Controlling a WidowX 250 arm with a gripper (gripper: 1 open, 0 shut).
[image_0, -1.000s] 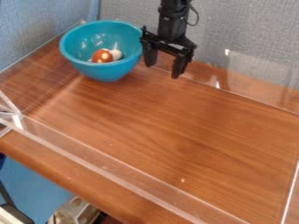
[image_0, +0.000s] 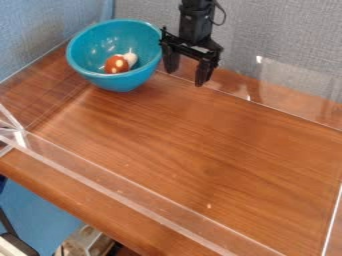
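A blue bowl (image_0: 104, 76) stands at the back left of the wooden surface (image_0: 187, 170). Inside it lie an orange-red object (image_0: 115, 64) with pale markings and a small white item (image_0: 130, 58). My black gripper (image_0: 187, 66) hangs open just right of the bowl, its fingers spread, nothing visible between them.
Grey padded walls enclose the back and left. Clear plastic edging runs along the rear and left of the surface. The middle and right of the surface are bare. Below the front-left edge are a blue area and some hardware.
My gripper has shifted very slightly up and left, toward the bowl's rim. The bowl and its contents look almost unchanged.
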